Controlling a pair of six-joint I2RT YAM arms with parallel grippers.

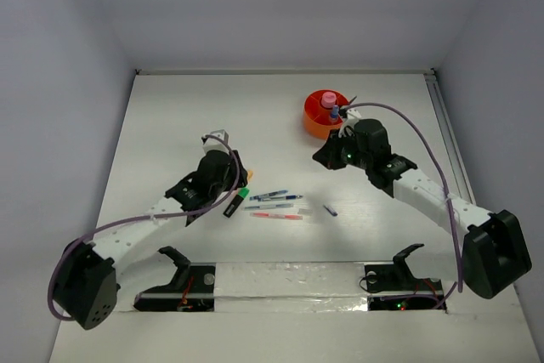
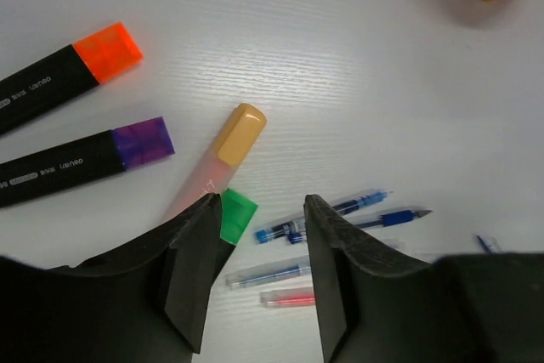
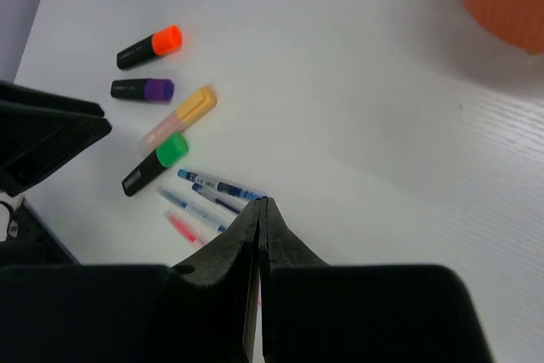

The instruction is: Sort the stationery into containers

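Note:
My left gripper hangs open over highlighters: orange (image 2: 106,53), purple (image 2: 140,144), green (image 2: 238,214) and a pale yellow one (image 2: 238,135). Beside these lie several pens (image 1: 276,206), blue and red, and a small blue item (image 1: 331,210). The orange round container (image 1: 316,125) at the back right holds a pink item (image 1: 329,99) and blue items. My right gripper is shut with nothing showing between its fingers, just in front of the container in the top view.
The white table (image 1: 170,108) is clear at the back left and at the right front. Walls surround it at back and sides.

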